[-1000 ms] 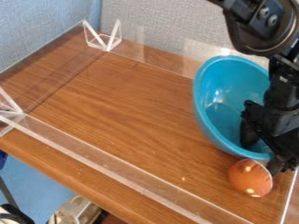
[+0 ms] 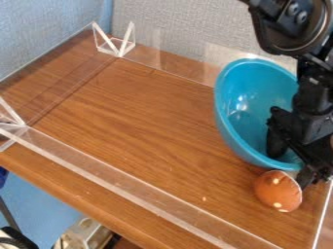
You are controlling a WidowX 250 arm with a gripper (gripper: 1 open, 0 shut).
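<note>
A blue bowl (image 2: 240, 102) is tipped up on its side at the right of the wooden table. My black gripper (image 2: 293, 141) is low at the right, at the bowl's lower inside and rim, and its fingers are too dark and overlapped to show whether they are open or shut. An orange round object (image 2: 277, 193), perhaps a cup or ball, sits just below the bowl and the gripper, close to both.
The wooden table (image 2: 130, 117) is clear on the left and middle. Clear barriers with white corner brackets (image 2: 115, 41) line its edges. A grey wall stands at the back.
The arm and gripper have shifted very slightly, and the bowl with them. The orange object stays nearly where it was.
</note>
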